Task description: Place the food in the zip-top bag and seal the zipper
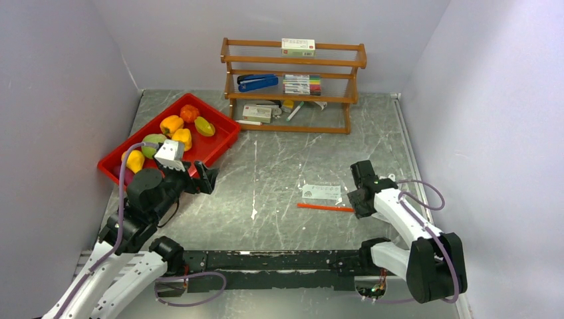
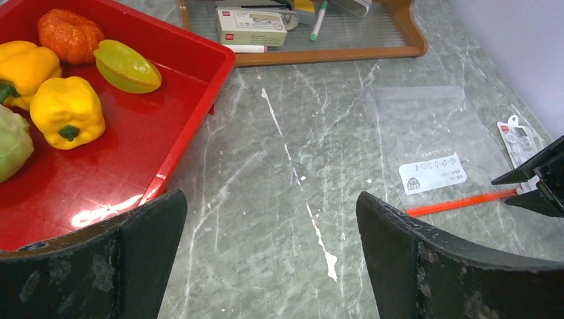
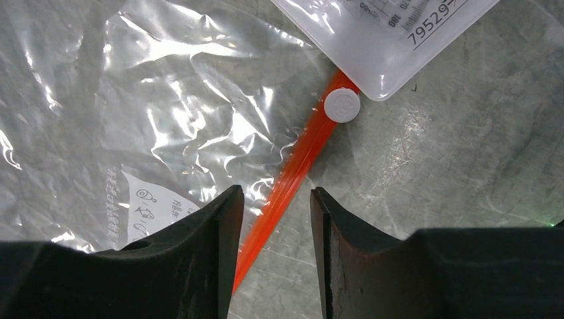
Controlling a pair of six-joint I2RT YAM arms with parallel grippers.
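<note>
A clear zip bag (image 2: 439,123) lies flat on the grey table with a white label (image 2: 432,174) and a red zipper slider bar (image 3: 292,174) that has a white knob (image 3: 342,105). My right gripper is just over the bar, fingers part open, nothing visibly held. My left gripper is open and empty beside the red tray (image 1: 219,143), which holds the food: yellow peppers (image 2: 66,113), an orange pumpkin (image 2: 70,34), a starfruit (image 2: 126,66) and a green cabbage (image 2: 10,143).
A wooden rack (image 1: 292,127) with boxes, markers and a blue stapler stands at the back. A packaged white item (image 3: 379,46) lies by the bar's right end. The middle of the table is clear; walls stand on both sides.
</note>
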